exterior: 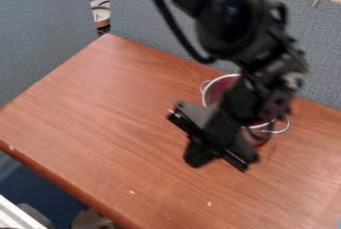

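My gripper (213,143) is in the middle right of the camera view, low over the wooden table and in front of a metal pot (213,88) with side handles. It looks shut, though motion blur softens it; nothing shows between its fingers. The arm hides most of the pot and whatever is inside it.
The wooden table (94,114) is clear across its left and middle. Grey padded panels (173,24) border the back and left, and the table's front edge runs diagonally at the lower left.
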